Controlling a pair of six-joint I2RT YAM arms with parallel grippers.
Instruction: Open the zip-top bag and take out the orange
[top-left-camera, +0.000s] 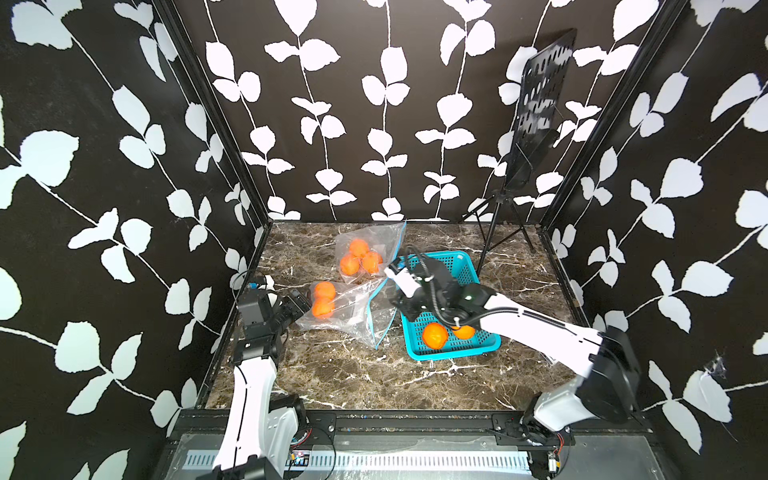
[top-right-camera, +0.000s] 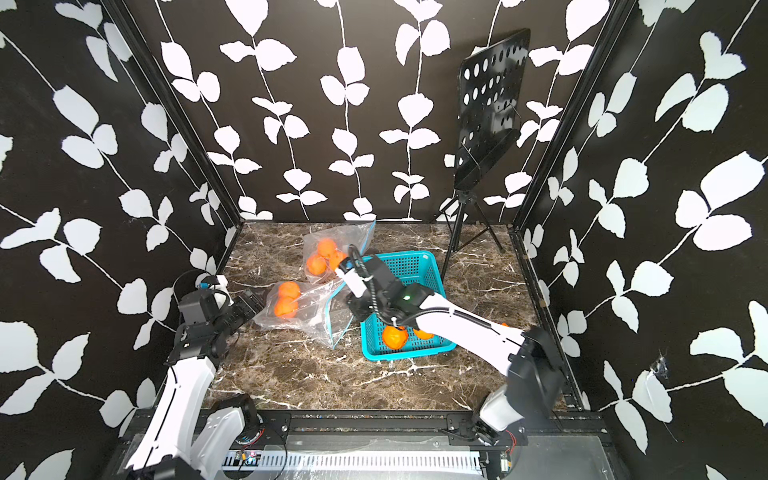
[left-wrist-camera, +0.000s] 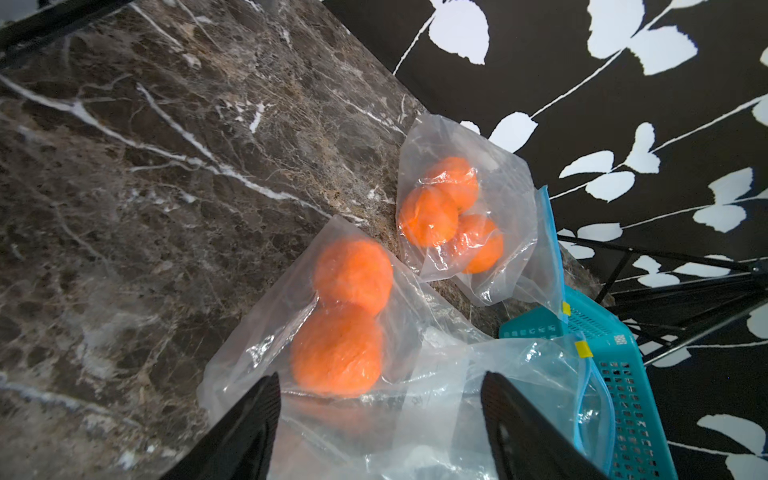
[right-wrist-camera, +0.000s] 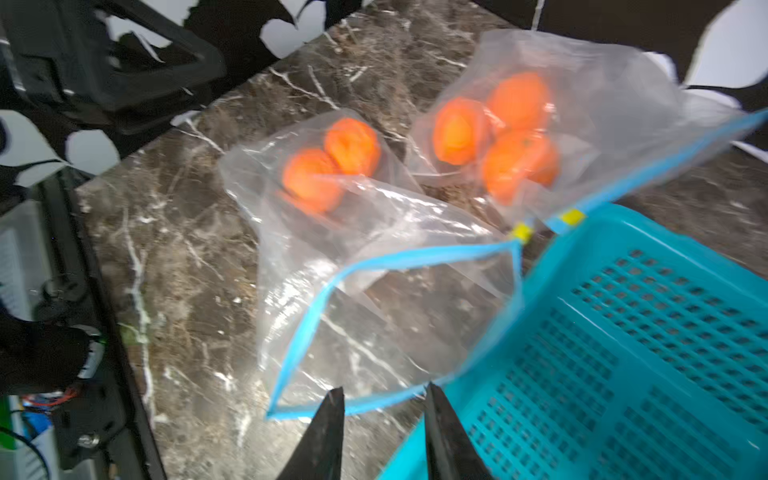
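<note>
The near zip bag lies on the marble with two oranges inside; in the right wrist view its blue-edged mouth gapes beside the basket. My left gripper is over the bag's left part, fingers apart with nothing visible held. My right gripper is above the bag's mouth at the basket's left edge; its fingertips are apart, and whether anything is between them cannot be made out. A second bag (left-wrist-camera: 512, 240) with three oranges lies behind.
The turquoise basket (top-left-camera: 416, 352) holds oranges (top-left-camera: 434, 336) at its front. A black tripod (top-left-camera: 496, 224) stands at back right. Bare marble is in front of the bags.
</note>
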